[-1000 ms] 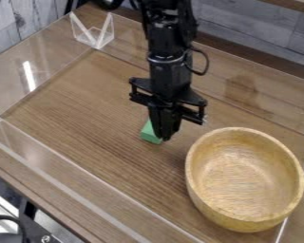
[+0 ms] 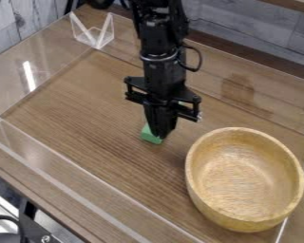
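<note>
The black robot arm (image 2: 161,71) reaches down from the top middle. Its gripper (image 2: 160,120) is low over the wooden table, at a small green object (image 2: 151,133) lying on the surface. The fingertips look shut; whether anything is between them is hard to tell, as the green object lies mostly below them. A tan oval bowl (image 2: 243,180) sits at the lower right.
A clear plastic V-shaped stand (image 2: 94,28) stands at the back left. The table (image 2: 66,142) is clear on the left and in front. A raised wooden edge runs along the back right.
The arm and gripper have shifted very slightly to the left. The green object and the bowl look unchanged.
</note>
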